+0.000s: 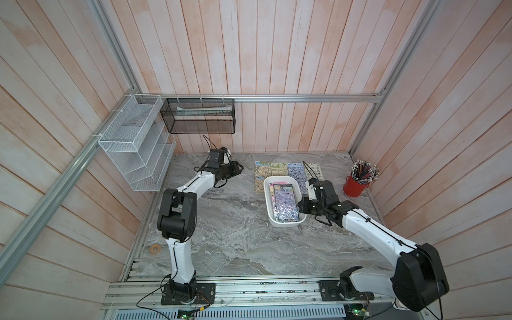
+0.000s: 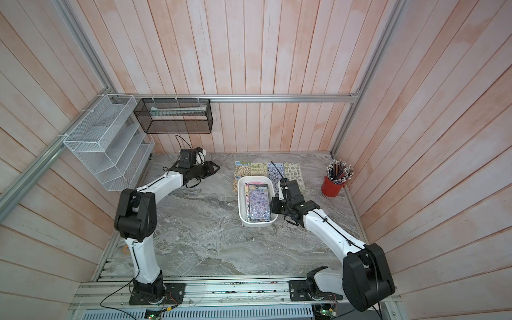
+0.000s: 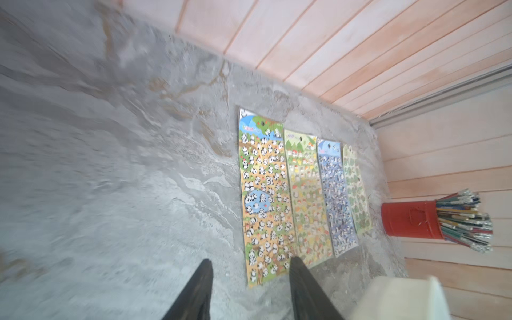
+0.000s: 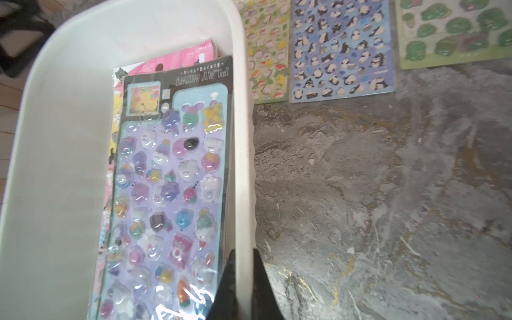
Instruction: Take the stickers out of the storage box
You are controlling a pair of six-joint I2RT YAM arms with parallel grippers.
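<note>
The white storage box (image 1: 284, 224) stands mid-table. Inside, a purple puffy sticker sheet (image 4: 168, 213) lies over at least one pink-edged sheet (image 4: 189, 56); how many are beneath is hidden. My right gripper is shut on the box's right rim, one finger on each side of the wall. Behind the box, several sheets lie in a row on the table: an orange panda sheet (image 3: 266, 208), a yellow-green one (image 3: 308, 197), a blue one (image 3: 337, 202) and a pale green one (image 3: 356, 192). At the left rear, my left gripper (image 1: 239, 169) has its fingers apart and holds nothing.
A red bucket of pens (image 1: 354, 186) stands at the right wall. White wire shelves (image 1: 130, 144) hang at the left, and a black mesh basket (image 1: 198, 123) hangs on the back wall. The table left of the box is clear. A small tape roll (image 1: 155, 249) lies front left.
</note>
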